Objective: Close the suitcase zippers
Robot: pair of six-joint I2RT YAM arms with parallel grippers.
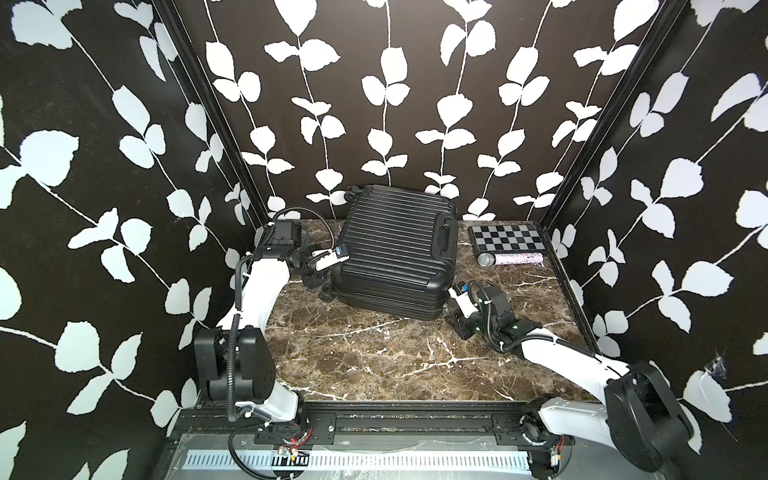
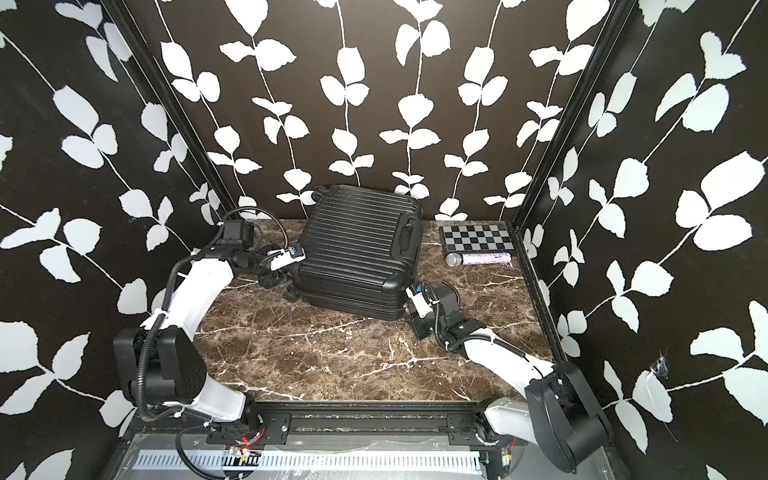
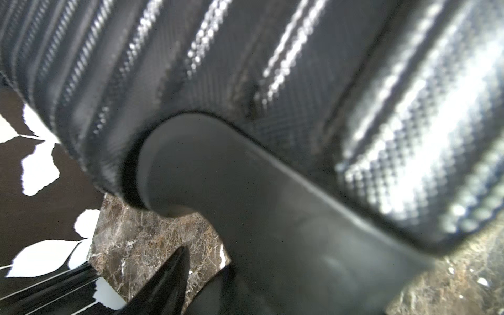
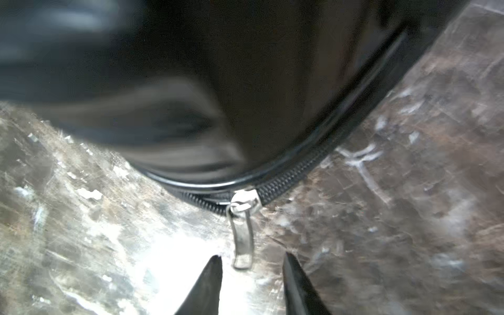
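Note:
The black ribbed suitcase [image 1: 396,240] lies flat on the marble table. In the right wrist view a silver zipper pull [image 4: 242,244] hangs from its slider on the zipper track [image 4: 283,181] at a corner. My right gripper is part open, fingertips either side of the pull's lower end and a little short of it; nothing is gripped. At the suitcase's left side is my left gripper, part open, its fingers low and close to a dark grey wheel housing [image 3: 236,199]. No zipper pull shows in the left wrist view.
A checkerboard [image 1: 508,237] and a microphone-like tube [image 1: 512,258] lie at the back right. Bare marble [image 1: 384,360] stretches in front of the suitcase. Patterned walls enclose the back and sides.

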